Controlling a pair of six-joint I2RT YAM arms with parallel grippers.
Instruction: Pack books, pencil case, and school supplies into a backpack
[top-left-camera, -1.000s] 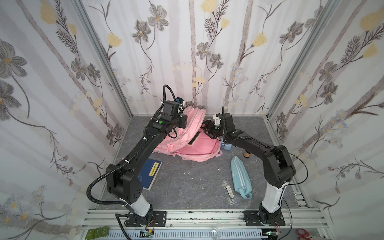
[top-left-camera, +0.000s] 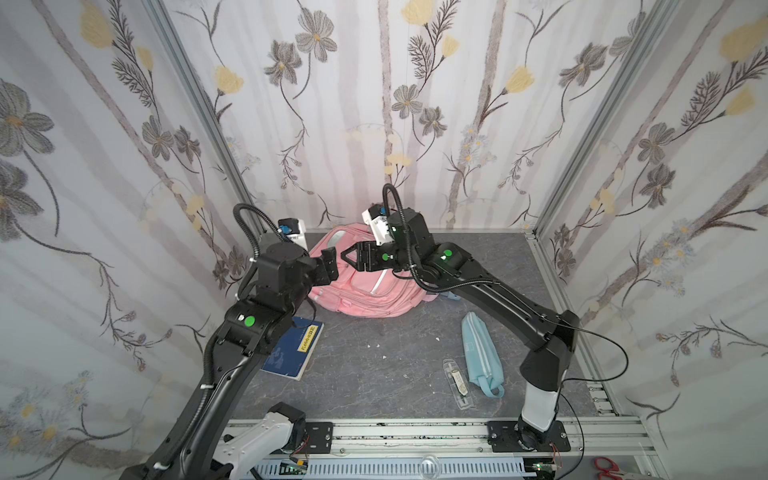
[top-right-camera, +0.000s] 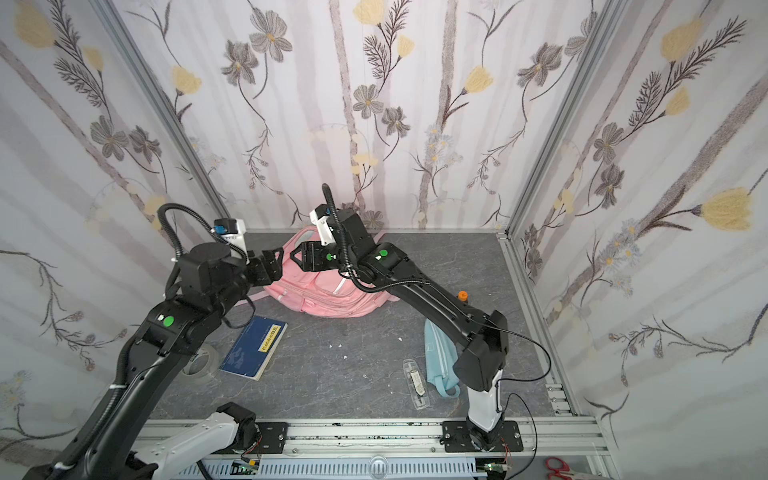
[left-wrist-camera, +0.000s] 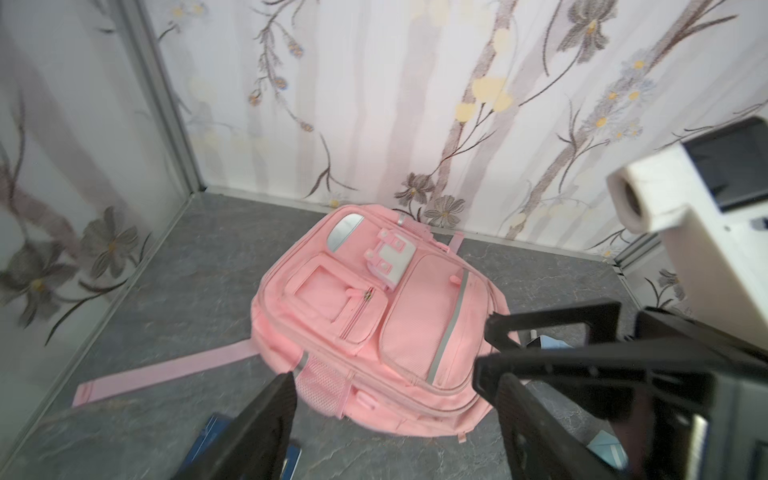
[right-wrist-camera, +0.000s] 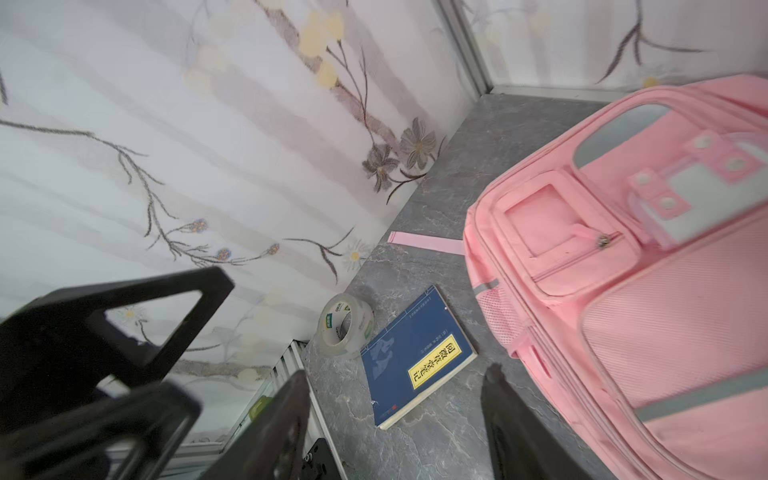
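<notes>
The pink backpack (left-wrist-camera: 376, 336) lies at the back centre with its flap down and front pockets facing up. My left gripper (top-left-camera: 326, 264) and right gripper (top-left-camera: 352, 256) are raised above it, facing each other, both apart at the fingers with nothing seen between them. A blue book (right-wrist-camera: 416, 352) lies left of the bag. A light blue pencil case (top-left-camera: 481, 356) and a clear packaged item (top-left-camera: 457, 382) lie at the front right.
A tape roll (right-wrist-camera: 344, 324) sits beside the book near the left wall. An orange-capped item (top-right-camera: 462, 296) stands at the right, partly hidden. The middle front floor is clear.
Both grippers have risen off the backpack, the left swinging toward the viewer and the right moving left. The backpack's raised flap now lies down, closing over its interior.
</notes>
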